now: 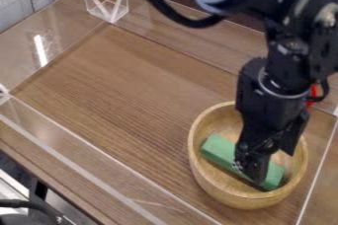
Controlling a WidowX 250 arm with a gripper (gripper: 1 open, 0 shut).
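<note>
My black gripper hangs low over a round tan bowl at the lower right. A green block lies inside the bowl, partly hidden behind the gripper's fingers, which stand open above and around its right part. Whether they touch it I cannot tell.
A red object is mostly hidden behind the arm at the right. A clear plastic object stands at the back left. The wooden table is clear in the middle and left.
</note>
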